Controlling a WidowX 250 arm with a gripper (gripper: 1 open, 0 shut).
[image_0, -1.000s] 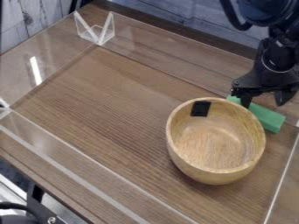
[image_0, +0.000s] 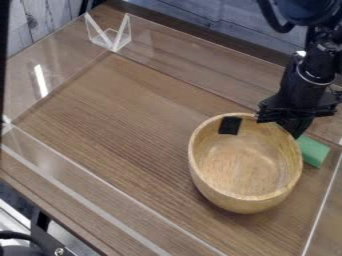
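Observation:
A black gripper (image_0: 294, 121) hangs at the right, low by the back right rim of a large tan bowl (image_0: 241, 175). Its fingertips are small and dark; whether anything is between them is hard to see. A green block (image_0: 313, 152) shows just right of the bowl, partly hidden behind it. A black rectangle (image_0: 229, 126) sits on the bowl's back left rim.
The wooden table (image_0: 107, 130) is clear across the left and middle. A clear V-shaped plastic stand (image_0: 110, 32) stands at the back left corner.
The gripper has come down toward the bowl's back right rim. The bowl has shifted slightly, and less of the green block shows.

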